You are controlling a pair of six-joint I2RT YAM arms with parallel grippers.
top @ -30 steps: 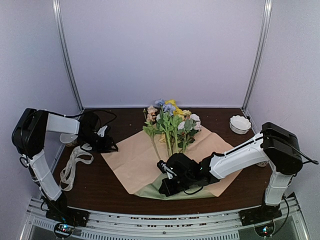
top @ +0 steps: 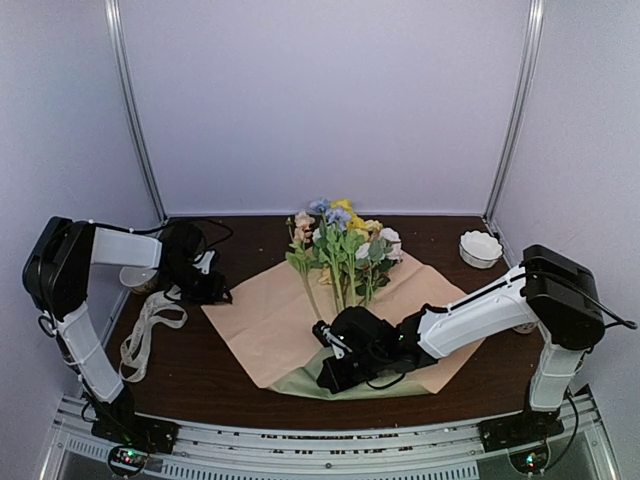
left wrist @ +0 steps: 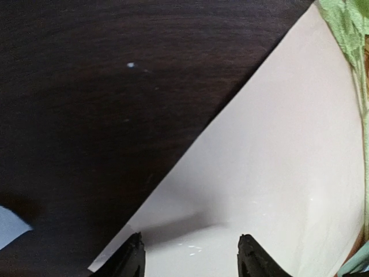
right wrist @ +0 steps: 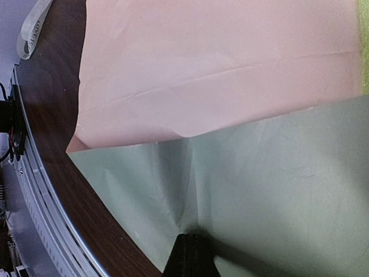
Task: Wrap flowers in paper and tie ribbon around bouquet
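The bouquet of fake flowers [top: 340,235] lies with stems toward the front on pink wrapping paper [top: 255,330], which has a green sheet [right wrist: 288,173] folded along its front. My left gripper is open over the paper's left edge, nothing seen between its fingers. My right gripper is shut against the green sheet at the front; whether any paper is pinched in it is unclear. A white ribbon [top: 140,345] lies loosely at the left of the table.
A white bowl [top: 480,250] stands at back right, a cup [top: 138,280] at left behind the left arm. Dark table is otherwise bare at the back and along the front edge.
My left gripper shifted leftward. The right arm, flowers and paper look unchanged.
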